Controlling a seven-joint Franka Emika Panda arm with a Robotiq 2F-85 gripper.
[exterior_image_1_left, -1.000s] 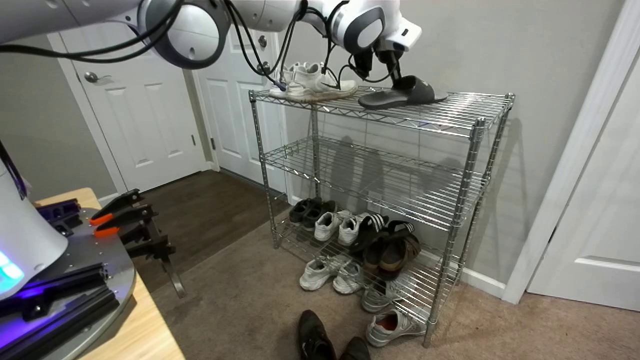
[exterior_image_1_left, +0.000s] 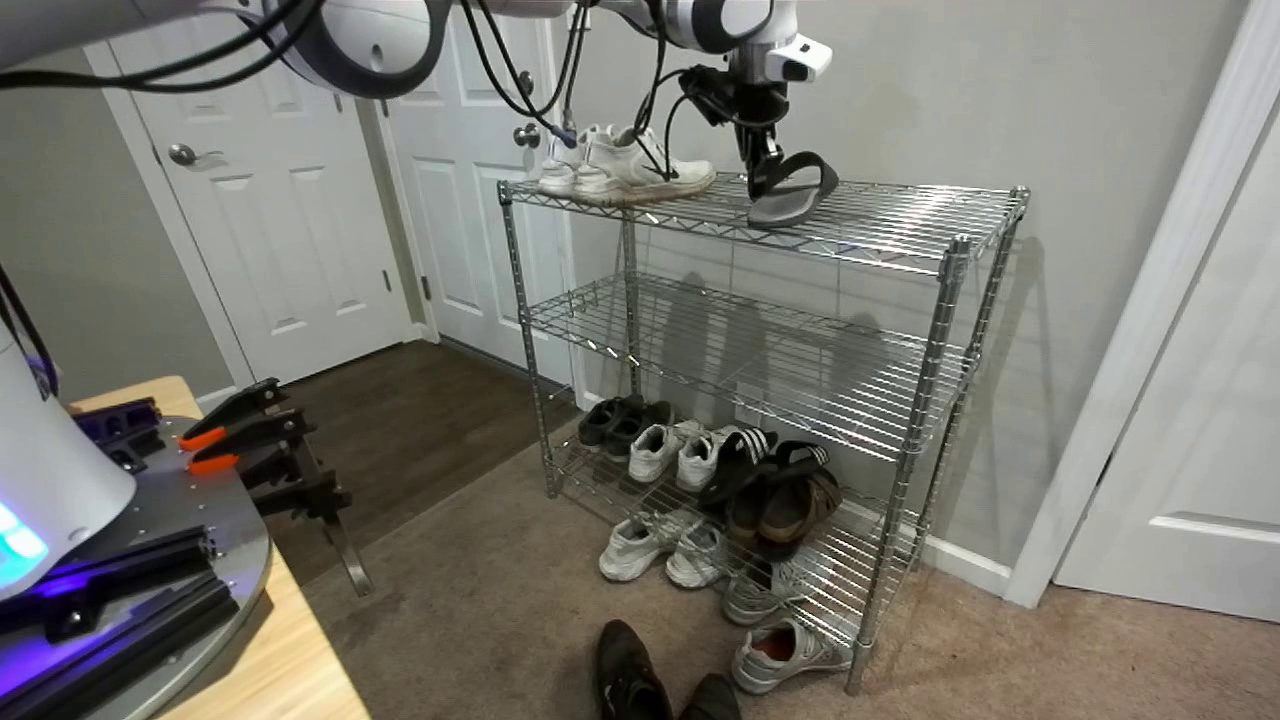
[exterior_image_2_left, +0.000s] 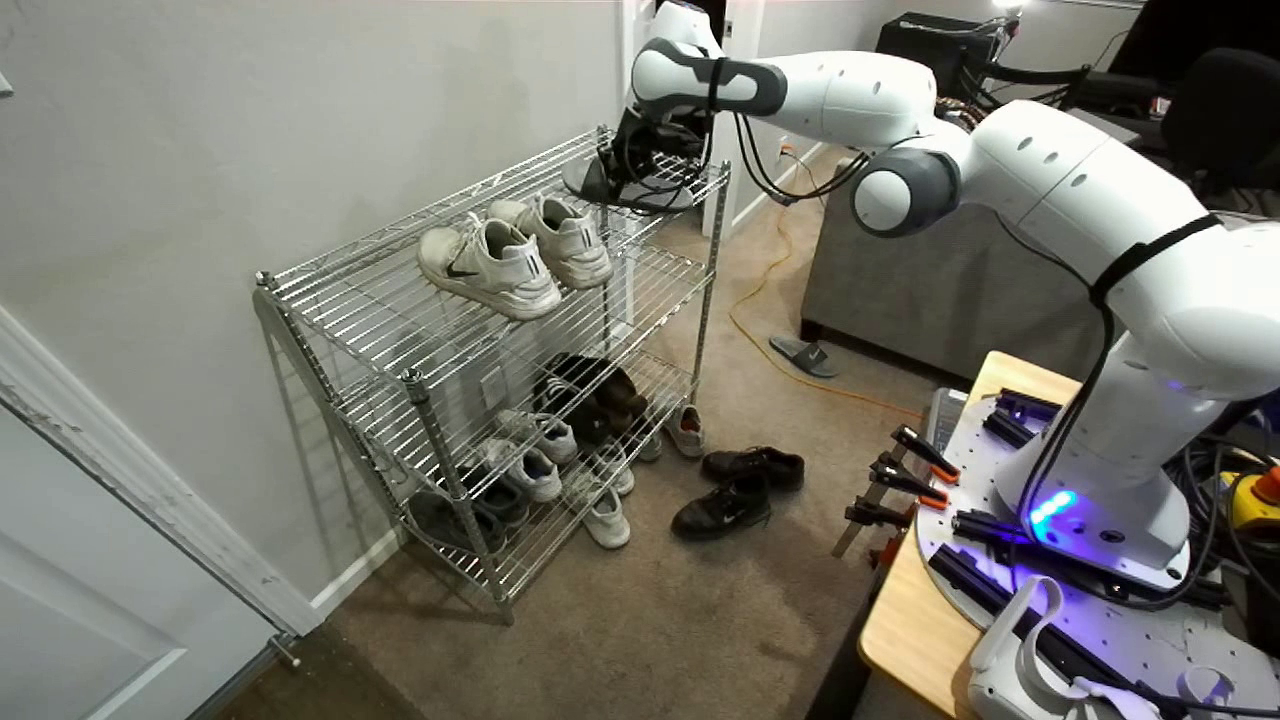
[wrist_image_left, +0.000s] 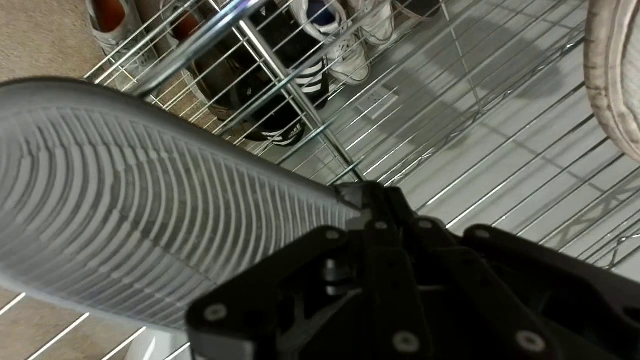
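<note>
One grey slide sandal (exterior_image_1_left: 786, 210) is at the front edge of the top shelf in the first exterior view, turned with its open heel end toward that camera. My gripper (exterior_image_1_left: 761, 180) comes down on it from above, shut, with the thin dark strap seemingly between its fingers. Ridged grey sole (wrist_image_left: 150, 198) fills the left of the wrist view, reaching up to the gripper. Whether the sandal rests on the wires or hangs just above them, I cannot tell. A matching slide (exterior_image_2_left: 804, 356) lies on the carpet by the sofa in the second exterior view.
White sneakers (exterior_image_2_left: 492, 258) stand on the top shelf of the wire rack (exterior_image_1_left: 960, 258). The middle shelf (exterior_image_1_left: 768, 330) is empty; several shoes fill the bottom one. Black shoes (exterior_image_2_left: 726, 504) lie on the floor. The shelf's other end has free room.
The sandal has turned from lying lengthwise along the top shelf to pointing toward the first exterior camera. My gripper has moved slightly left with it, and the wrist has rotated.
</note>
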